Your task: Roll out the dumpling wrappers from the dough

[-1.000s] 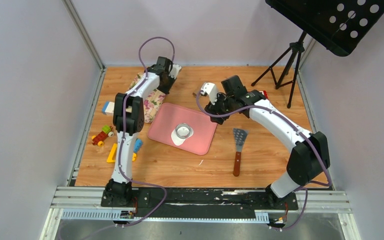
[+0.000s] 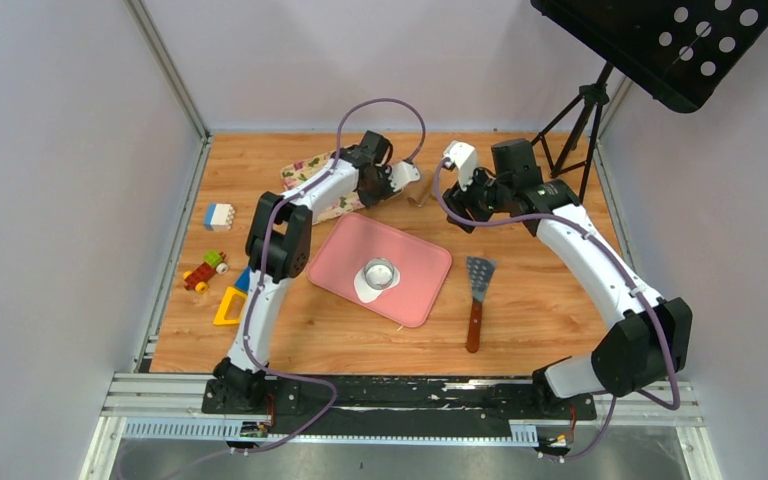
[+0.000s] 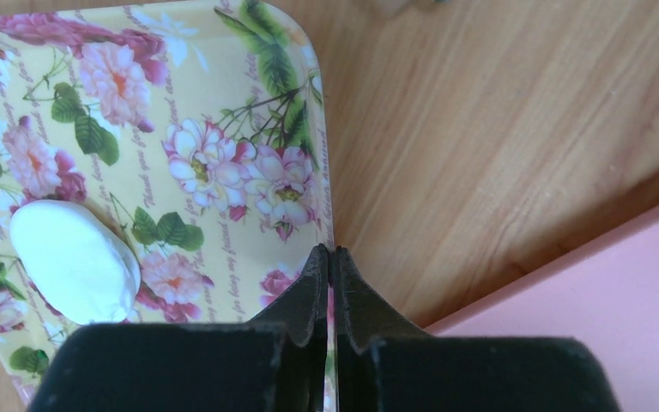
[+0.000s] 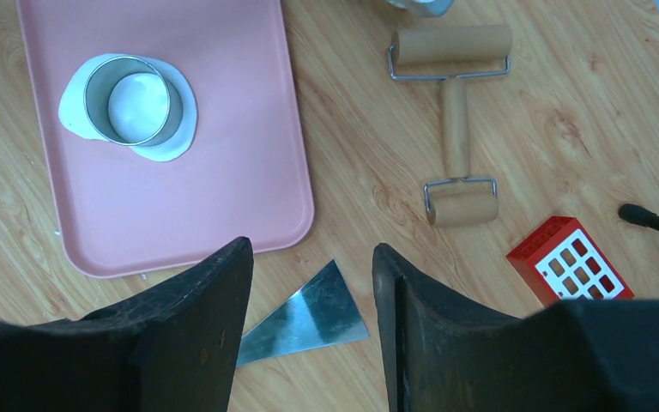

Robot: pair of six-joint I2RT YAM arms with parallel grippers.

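My left gripper is shut, its tips at the edge of the floral board (image 3: pixel 180 103), which carries a white dough lump (image 3: pixel 73 257). My right gripper hangs part open, nothing between its fingers, above the wood near the pink tray (image 4: pixel 232 197). On that tray (image 2: pixel 415 280) a metal ring cutter (image 4: pixel 94 103) stands on a flattened white piece of dough (image 4: pixel 167 150). A wooden double-ended roller (image 4: pixel 455 120) lies to the tray's right, in front of my right gripper's view.
A spatula (image 2: pixel 475 325) lies right of the tray. A red block (image 4: pixel 536 257) and a black stand (image 2: pixel 590 100) are at the back right. Toy blocks (image 2: pixel 200 275) sit on the left. The front right wood is fairly clear.
My left arm has moved right, with the floral board and pink tray shifting right too. My right arm has moved right, away from the tray.
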